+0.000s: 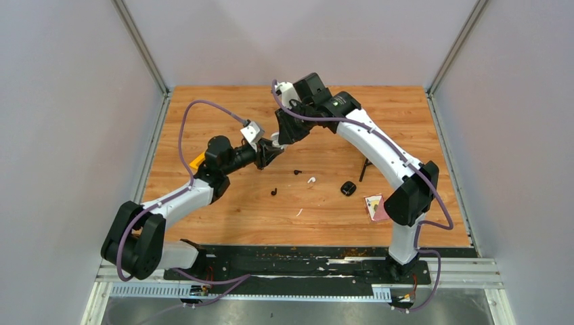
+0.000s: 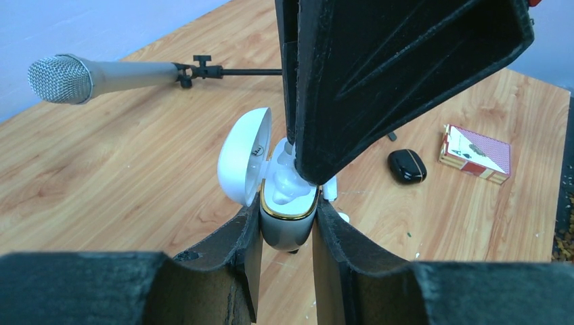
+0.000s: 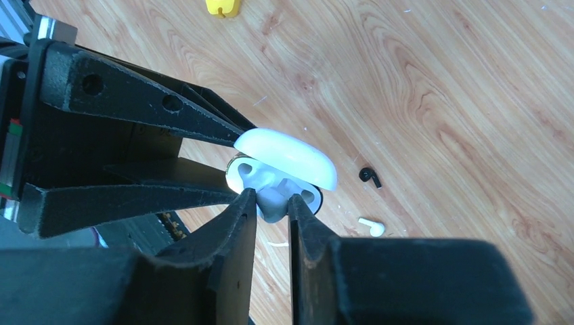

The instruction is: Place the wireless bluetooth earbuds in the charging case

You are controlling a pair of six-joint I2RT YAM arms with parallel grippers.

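The white charging case point(image 2: 247, 159) is held upright, lid raised, in my left gripper, whose fingertips grip its gold-rimmed body. Over the case, my right gripper has its fingertips at the earbud slots, with a white piece between them, probably an earbud, partly hidden by the fingers. Both grippers meet above the middle of the table in the top view. A white earbud point(image 3: 372, 226) and a black earbud point(image 3: 369, 177) lie loose on the wood.
A black case point(image 1: 348, 188) and a card box point(image 1: 376, 207) lie right of centre. A microphone point(image 2: 95, 78) on a stand is behind the case, and a yellow object point(image 1: 197, 160) sits left. The table's front middle is fairly clear.
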